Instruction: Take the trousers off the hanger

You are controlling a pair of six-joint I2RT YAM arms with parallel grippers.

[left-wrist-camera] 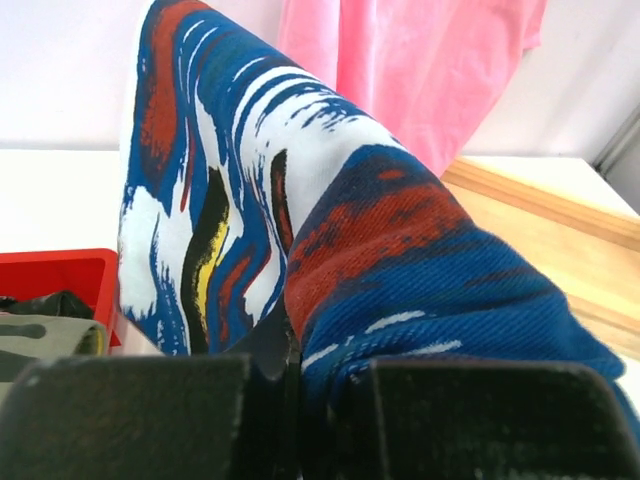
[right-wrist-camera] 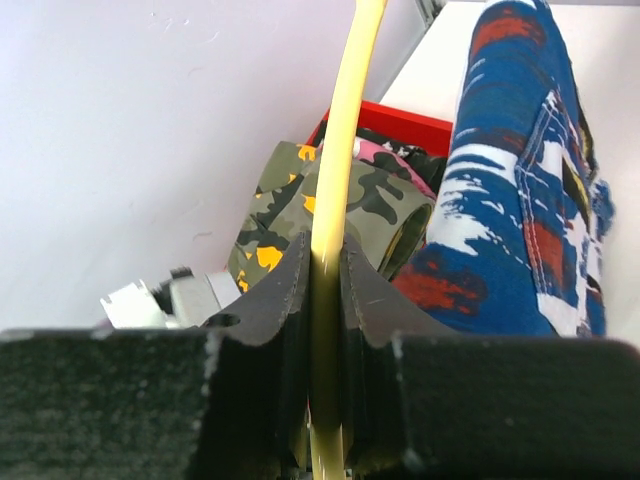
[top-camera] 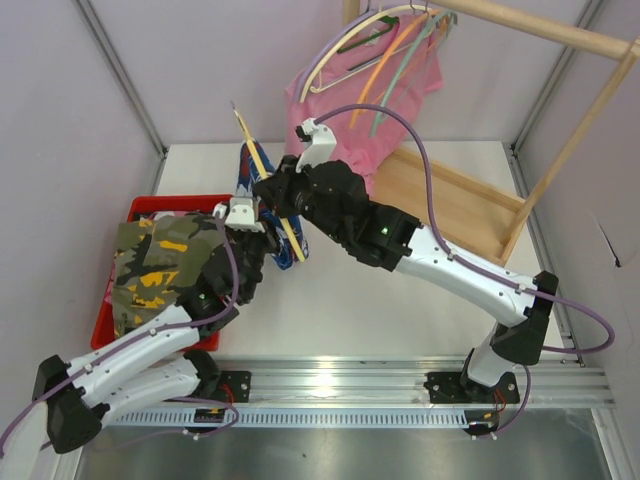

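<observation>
My right gripper is shut on a yellow hanger (right-wrist-camera: 337, 150), which slants across the top view with its hook at the upper left. Blue, red and white patterned trousers (left-wrist-camera: 270, 170) hang beneath the hanger. In the left wrist view their cloth runs down between the fingers of my left gripper, shut on it. From the right wrist view, the trousers (right-wrist-camera: 520, 180) fall to the right of the hanger bar. Whether any cloth still lies over the bar is hidden behind the grippers in the top view (top-camera: 272, 205).
A red bin (top-camera: 190, 203) at the left holds folded camouflage clothing (top-camera: 165, 270). At the back, a pink garment (top-camera: 350, 140) and several coloured hangers hang from a wooden rack (top-camera: 540, 30). The white table's middle front is clear.
</observation>
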